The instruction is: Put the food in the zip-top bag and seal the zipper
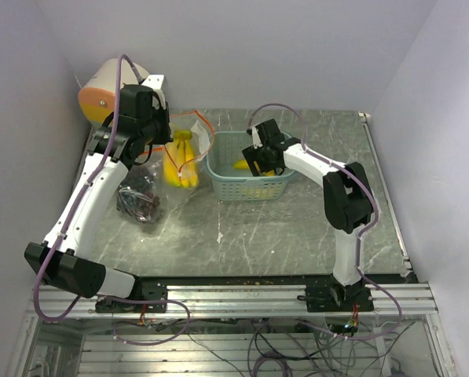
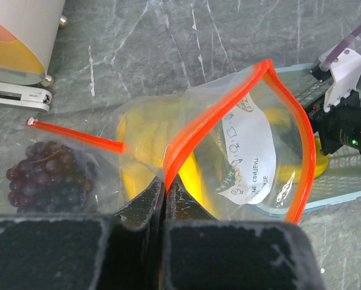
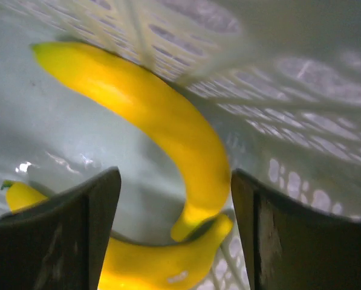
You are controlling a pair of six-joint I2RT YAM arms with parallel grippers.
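Observation:
My left gripper is shut on the rim of a clear zip bag [image 2: 228, 157] with an orange zipper, mouth gaping, yellow bananas [image 1: 179, 165] inside. My right gripper is down in the teal basket [image 1: 238, 188], fingers apart around the lower end of a banana [image 3: 168, 127]; a second banana [image 3: 156, 263] lies below it. Whether the fingers touch is blurred. A bag of dark grapes [image 2: 47, 178] lies left of the banana bag.
A cream-and-orange cylindrical object [image 1: 104, 86] stands at the back left. The grey worktop [image 1: 226, 239] is clear in front of the basket. Walls close in at back and sides.

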